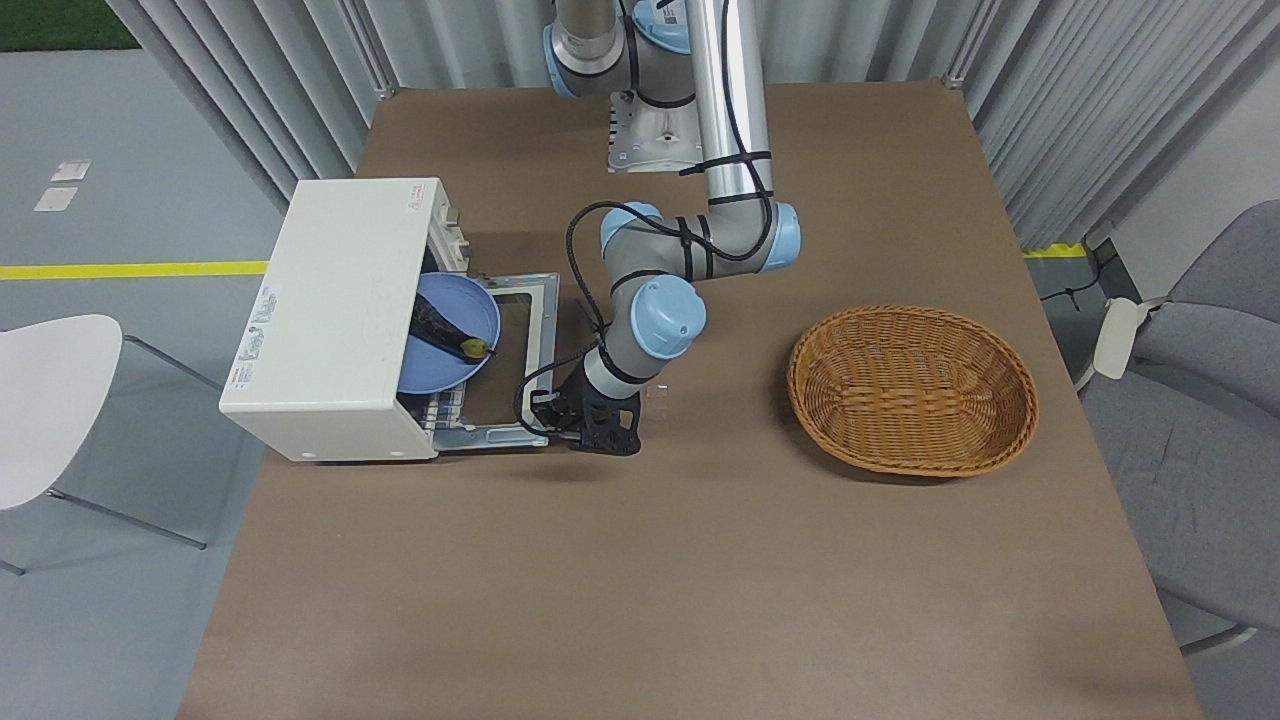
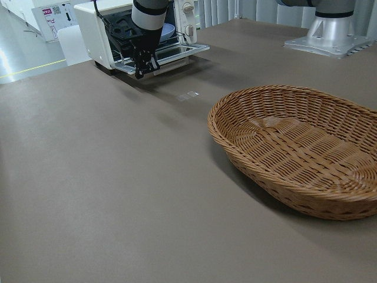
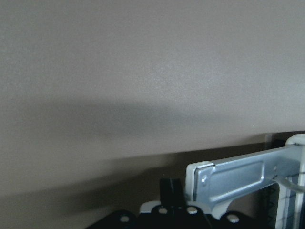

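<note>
A white toaster oven (image 1: 324, 312) lies at the table's left, its metal-framed door (image 1: 540, 330) folded open. On a blue plate (image 1: 444, 366) at its opening rests an eggplant (image 1: 444, 326). My black gripper (image 2: 144, 66) is low at the near outer corner of the open door. In the wrist view the fingertips (image 3: 169, 188) are right beside the door's metal edge (image 3: 238, 174); whether the fingers are open or shut, or hold that edge, is unclear.
An empty wicker basket (image 1: 912, 390) stands on the right of the table (image 1: 720, 576). The table's front is clear, and the robot's base (image 1: 648, 138) is at the back.
</note>
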